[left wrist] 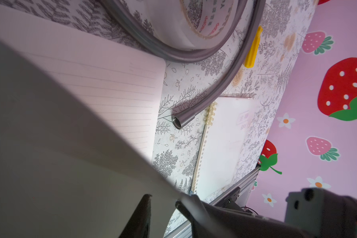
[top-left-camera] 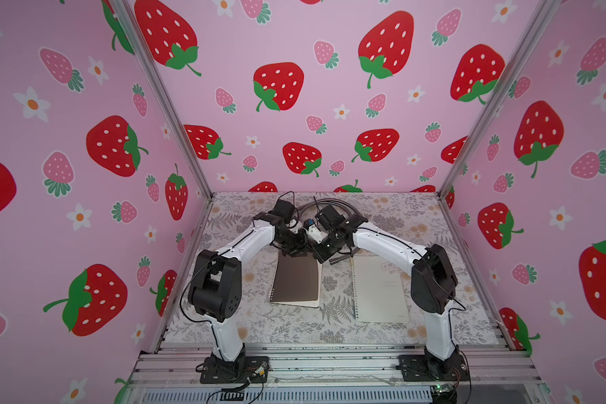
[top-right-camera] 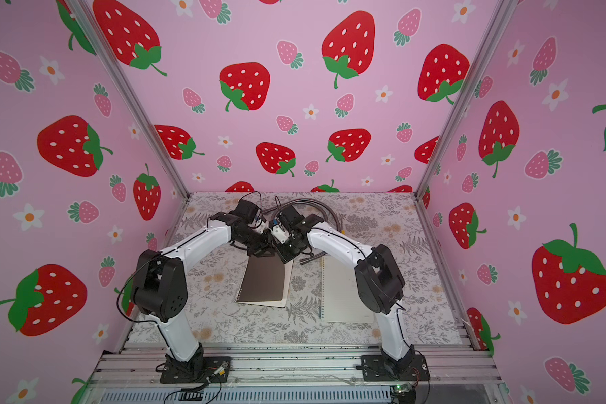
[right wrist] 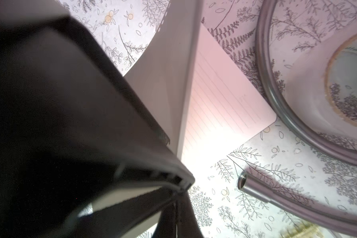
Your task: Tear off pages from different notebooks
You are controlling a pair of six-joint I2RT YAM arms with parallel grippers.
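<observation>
The brown-covered notebook (top-left-camera: 294,279) lies open-edged at centre-left, its dark cover raised at the back; in the left wrist view the cover (left wrist: 67,158) stands over a lined page (left wrist: 119,87). My left gripper is shut on the cover's edge. My right gripper is shut, close beside the left one; the left's dark body fills much of the right wrist view, and nothing clearly shows between the right fingers. A cream spiral notebook (top-left-camera: 379,289) lies flat on the right.
A grey hose (right wrist: 273,99) loops behind the notebooks around a tape roll (right wrist: 305,87). A small yellow object (left wrist: 253,47) lies beside the hose. Both grippers crowd together at the middle; the floral table is clear at the outer sides.
</observation>
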